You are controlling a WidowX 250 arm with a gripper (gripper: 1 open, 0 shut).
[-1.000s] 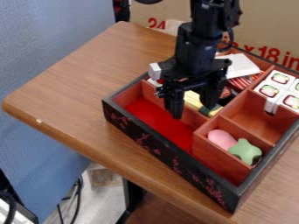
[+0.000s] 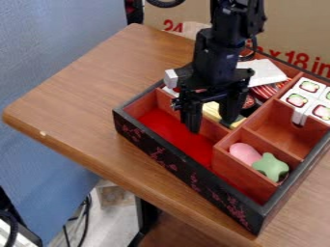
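My black gripper point(image 2: 210, 113) reaches down into a red-lined box point(image 2: 175, 159) with a dark patterned rim, over a yellow item point(image 2: 211, 110) and beside the empty red left compartment. Whether its fingers are open or shut on something is hard to make out. A pink oval point(image 2: 244, 152) and a green piece point(image 2: 271, 166) lie in the front right compartment. White packages with red markings point(image 2: 308, 99) sit at the right. A white card point(image 2: 264, 72) and red striped items are at the back.
The wooden table point(image 2: 91, 106) is clear to the left of the box. Cardboard with printed lettering stands behind. Cables hang below the table's left edge.
My gripper has shifted very slightly; otherwise the scene looks the same.
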